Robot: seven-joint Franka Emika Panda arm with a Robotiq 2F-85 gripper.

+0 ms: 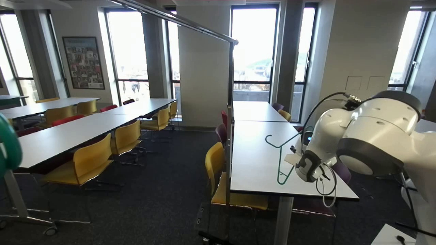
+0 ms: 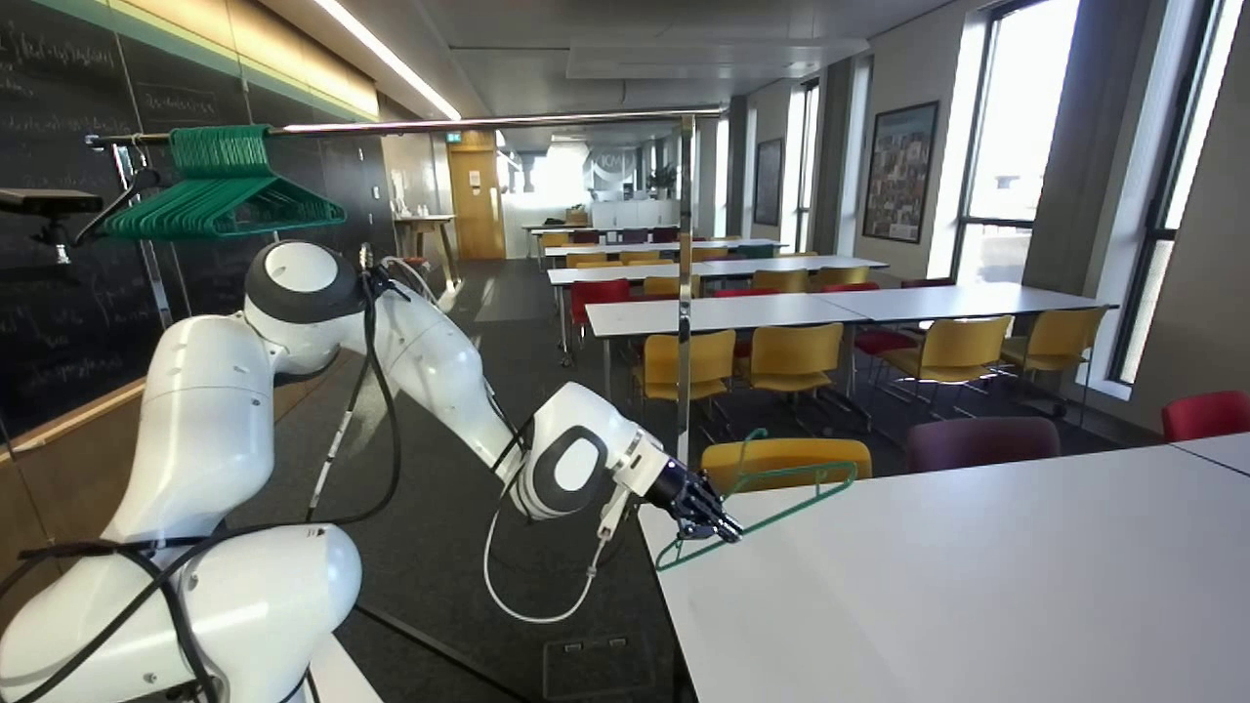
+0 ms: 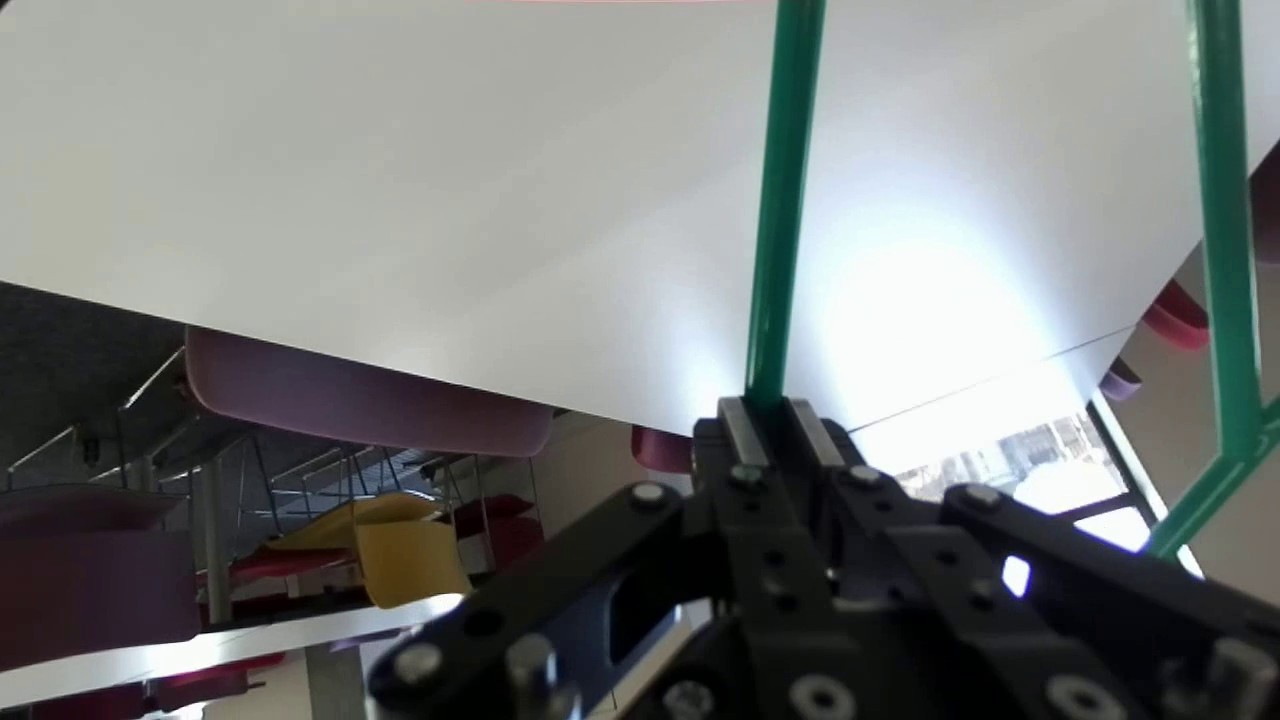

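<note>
A green hanger is held above the near end of the white table, tilted, with its hook turned toward the rail's post. My gripper is shut on one of the hanger's straight bars, which runs up from between the fingertips in the wrist view. At the right of that view another bar of the hanger shows. From the first exterior view, the hanger hangs to the left of the gripper, and part of it is hidden behind the wrist.
A metal rail runs overhead, its upright post standing beside the table. Several green hangers hang bunched at its far left. A yellow chair and a purple one line the table's side. The tabletop looks clear.
</note>
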